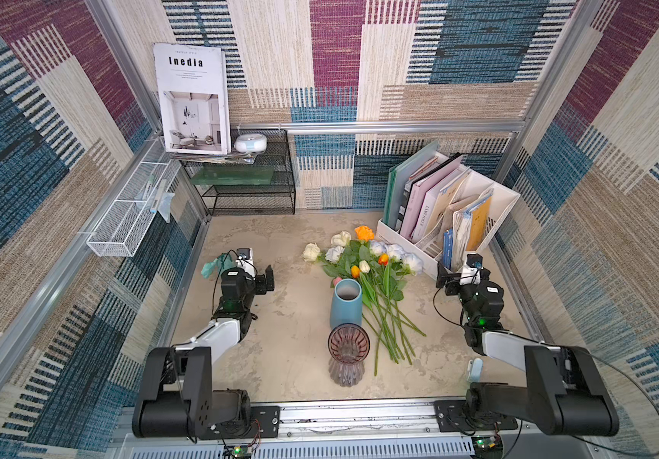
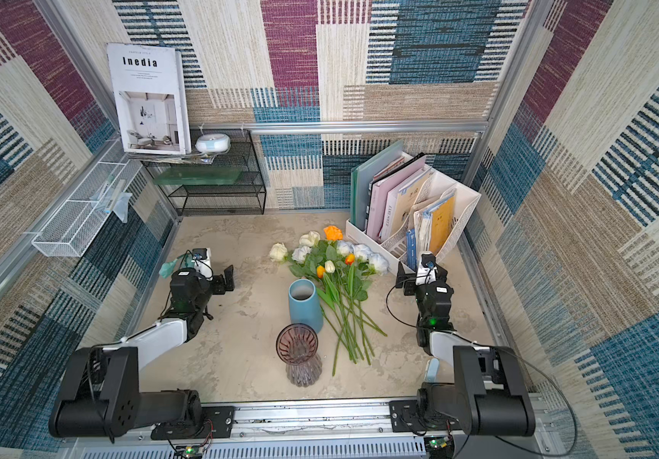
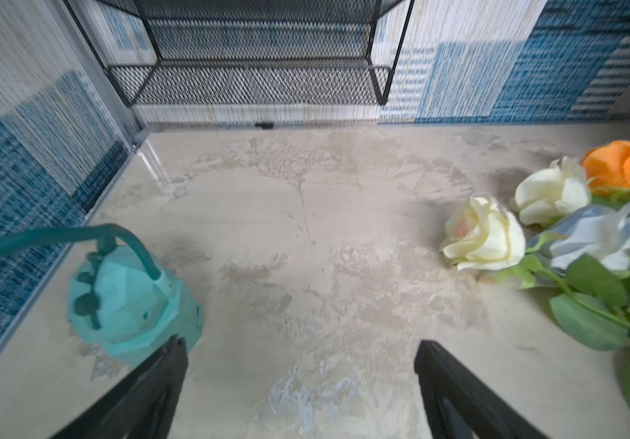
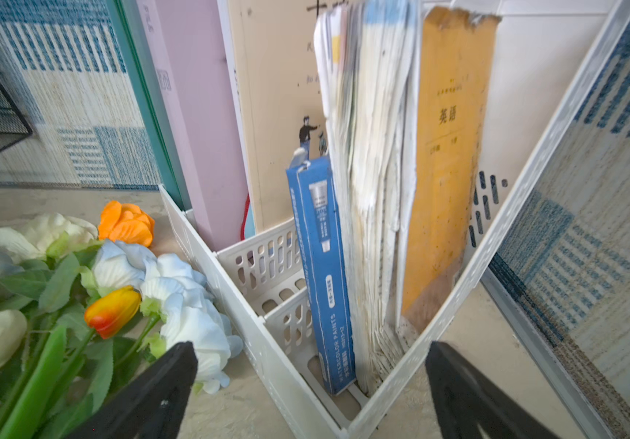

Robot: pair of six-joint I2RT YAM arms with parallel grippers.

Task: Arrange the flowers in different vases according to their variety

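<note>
A bunch of flowers lies loose in the table's middle: white roses (image 3: 482,234), an orange bloom (image 1: 364,233), tulips (image 4: 112,313) and pale blue blooms (image 4: 192,322), stems toward the front. A blue vase (image 1: 345,312) stands just in front of the blooms, with a ribbed glass vase (image 1: 346,363) nearer the front edge. My left gripper is open and empty above the table's left part, facing back. My right gripper is open and empty right of the flowers, facing the white file holder (image 4: 242,307).
A teal object (image 3: 132,300) is at the left. A black mesh shelf (image 3: 249,80) stands at the back left, the file holder with folders at the back right. The table (image 1: 268,352) is bare on the left side except for the teal object. A small pale object (image 1: 473,370) lies at the front right.
</note>
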